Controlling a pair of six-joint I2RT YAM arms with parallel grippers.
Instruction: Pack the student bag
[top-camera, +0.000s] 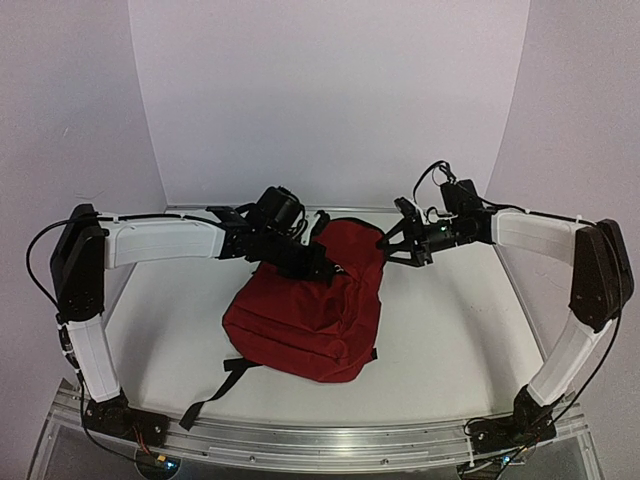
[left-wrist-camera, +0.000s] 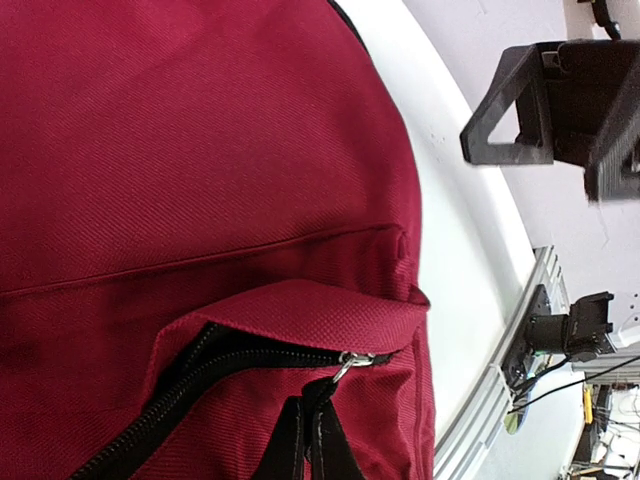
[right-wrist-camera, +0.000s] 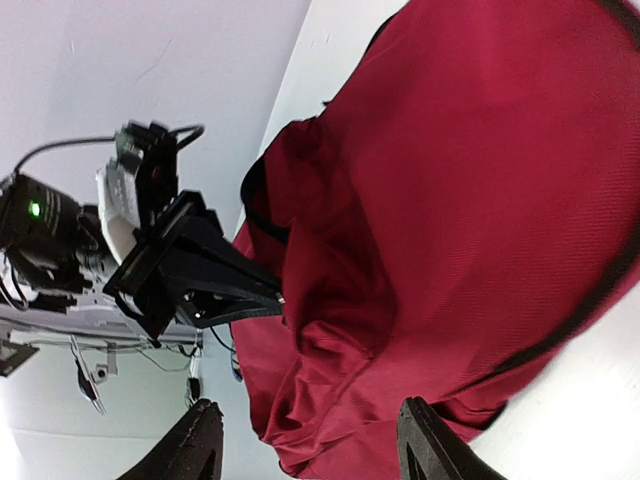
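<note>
The red bag (top-camera: 300, 310) lies on the white table, its black strap (top-camera: 215, 392) trailing toward the front left. In the left wrist view a black zipper (left-wrist-camera: 150, 425) runs under a raised fold of red cloth to a metal zipper pull (left-wrist-camera: 350, 366). My left gripper is shut on the pull's black tab. Beside the bag's upper right edge, my right gripper (top-camera: 386, 251) stands open. Between its fingers in the right wrist view no cloth is gripped; the bag lies beyond them. The bag's inside is hidden.
Bare table (top-camera: 450, 340) stretches to the right of the bag, with less free room at the left. A metal rail (top-camera: 320, 435) borders the front. Grey walls (top-camera: 330, 100) enclose the back and sides.
</note>
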